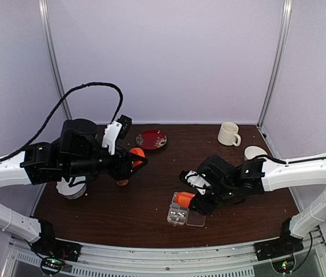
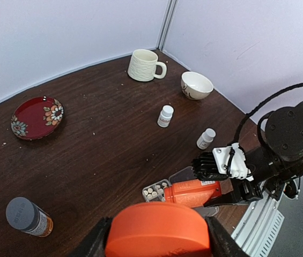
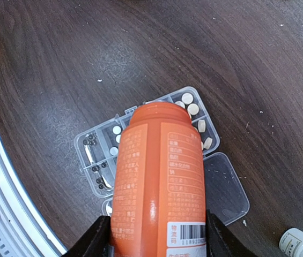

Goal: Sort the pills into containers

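Note:
An orange bottle [image 3: 159, 176] is gripped by my right gripper [image 1: 193, 204], tilted with its mouth end over the clear pill box [image 1: 176, 216]. In the right wrist view the pill box [image 3: 104, 151] lies with its lid open; white pills [image 3: 193, 109] fill a far compartment, and a few white pills and small dark ones show in the nearer ones. The bottle hides the box's middle. My left gripper is shut on an orange cap [image 2: 157, 227], held above the table at the left, well away from the box.
Two white bottles [image 2: 165, 116] stand right of centre. A mug [image 1: 229, 134], a white bowl [image 2: 197, 85] and a red plate [image 1: 151, 139] sit farther back. A brown bottle with a grey lid [image 2: 29, 216] stands at the left. Mid-table is clear.

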